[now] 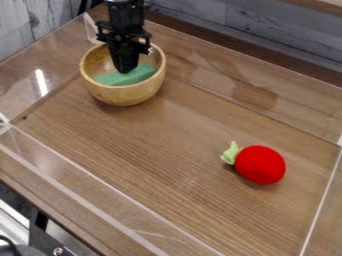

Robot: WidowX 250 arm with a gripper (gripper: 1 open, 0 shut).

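Note:
My black gripper (126,58) reaches down from the top into a wooden bowl (123,93) at the upper left. A green object (131,77) lies inside the bowl, with the fingertips at or just above it; whether they hold it I cannot tell. A red vegetable or toy (261,164) with a pale green top lies at the lower right.
The wooden table (147,170) is otherwise clear in the middle and front. Grey plank walls (254,25) border the back and left. A dark cable lies at the bottom left corner.

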